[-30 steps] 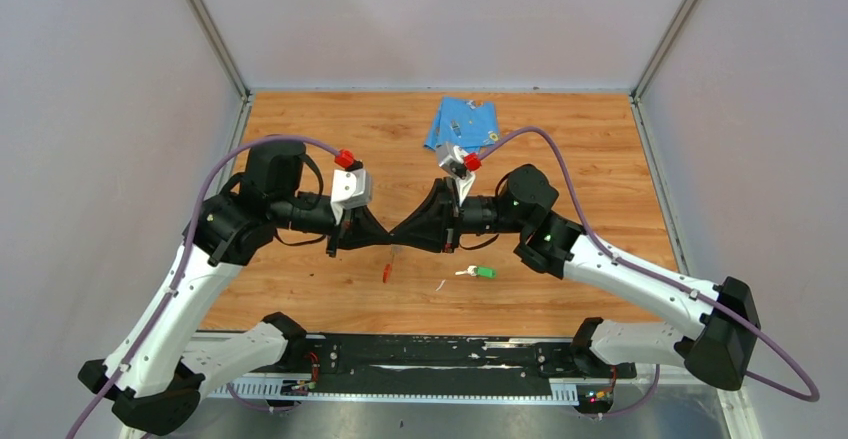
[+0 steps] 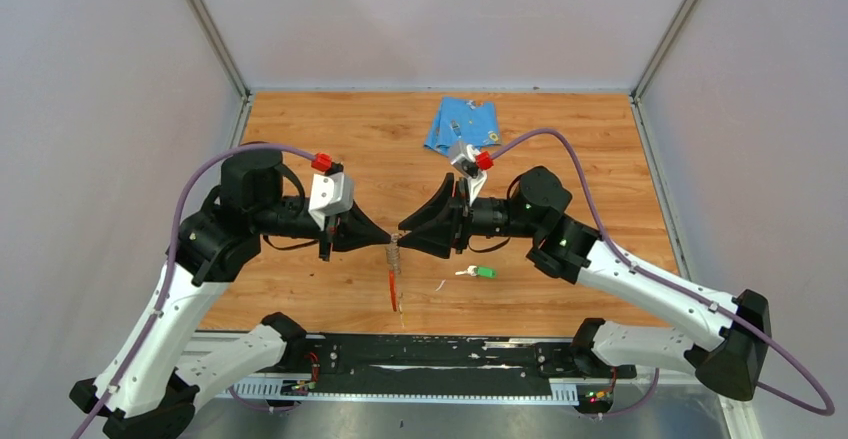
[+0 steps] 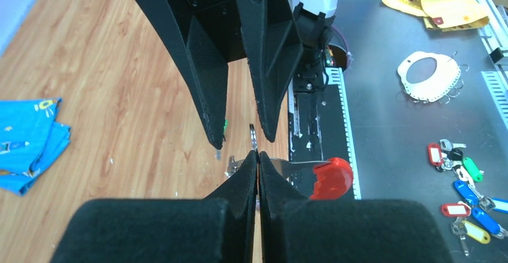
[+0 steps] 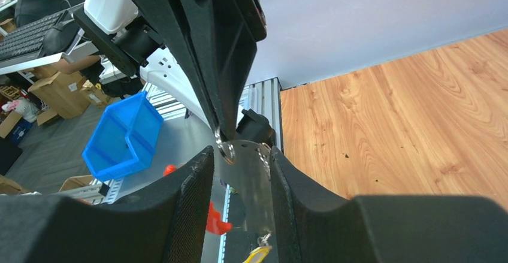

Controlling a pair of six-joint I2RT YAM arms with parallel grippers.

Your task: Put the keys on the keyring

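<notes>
A thin metal ring [image 3: 253,136] stands out from the pinched fingertips of my left gripper [image 2: 387,239], which is shut on it. Below it hangs a flat grey holder with metal rings and a red handle [image 2: 393,289]; the red handle [image 3: 333,178] also shows in the left wrist view. In the right wrist view a yellow tag [image 4: 257,254] dangles lower down. Facing the left fingertips, my right gripper is open, its fingers either side of the blurred hanging holder, not gripping it. Motion blur hides the holder's exact shape.
On the wooden table lies a key with a green tag [image 2: 482,272], beside a small white scrap [image 2: 440,285]. A folded blue cloth [image 2: 464,122] sits at the back. Beyond the front edge are a white holder with rings [image 3: 430,76] and several tagged keys [image 3: 473,166].
My left gripper has drawn back to the left and the right one slightly to the right, opening a small gap between them. The hanging red handle swings and now hangs lower.
</notes>
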